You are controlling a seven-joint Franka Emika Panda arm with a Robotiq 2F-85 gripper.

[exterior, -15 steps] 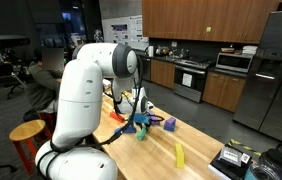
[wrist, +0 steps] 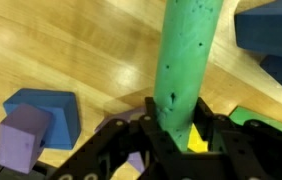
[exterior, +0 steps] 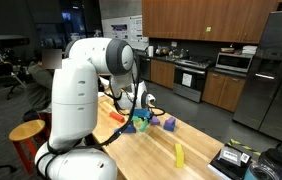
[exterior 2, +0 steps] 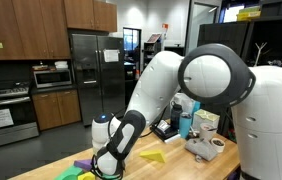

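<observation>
A long green block (wrist: 189, 50) runs through the wrist view from the top edge down to my gripper, which is shut on one end of it. Dark fingers (wrist: 213, 128) press it from both sides. In exterior view 1 my gripper (exterior: 139, 116) is low over the cluster of blocks on the wooden table, and small parts hide each other there. Beneath and around the held block, a yellow block (wrist: 198, 140) and a second green block (wrist: 269, 120) show. Whether the held block touches any of them, I cannot tell.
To the left lie a blue block (wrist: 63, 108) and a purple block (wrist: 23, 138); dark blue blocks (wrist: 271, 28) fill the upper right. A yellow block (exterior: 179, 155) sits apart on the table. Between it and the cluster the wood is bare.
The arm appears to have risen slightly over the cluster since about a second ago. The other blocks look unmoved.
</observation>
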